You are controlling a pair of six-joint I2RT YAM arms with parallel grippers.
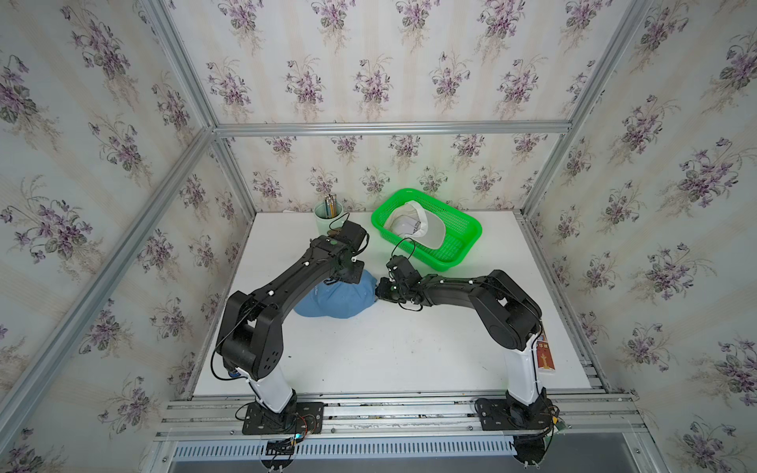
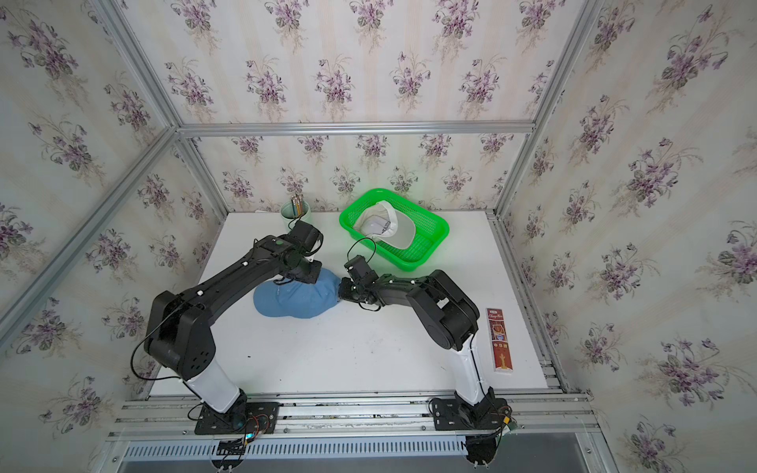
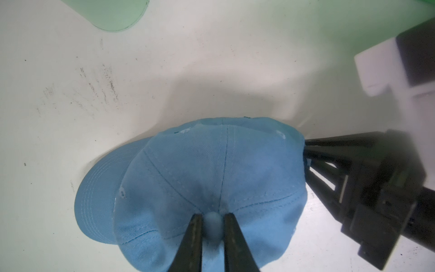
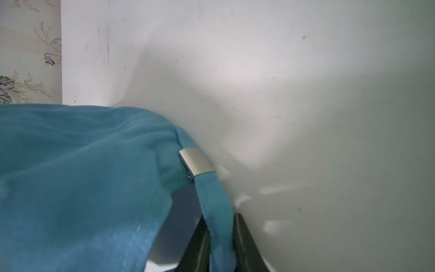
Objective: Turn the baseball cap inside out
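The blue baseball cap (image 3: 253,167) lies on the table crown up, its brim (image 3: 97,199) to the left. My left gripper points down at the top of the crown, shut on a rounded bit of blue cloth there. At the cap's right end is the back strap (image 4: 212,199) with a metal buckle (image 4: 197,161). The strap runs between the fingers of my right gripper, one finger on each side; whether they press on it cannot be told. The left arm covers part of the cap in both top views.
A green basket (image 1: 467,250) with a whitish cap (image 1: 432,224) in it stands at the back. A pale green cup (image 1: 321,222) holding sticks is behind the left arm. One red box (image 2: 499,339) lies at the right edge. The front table is clear.
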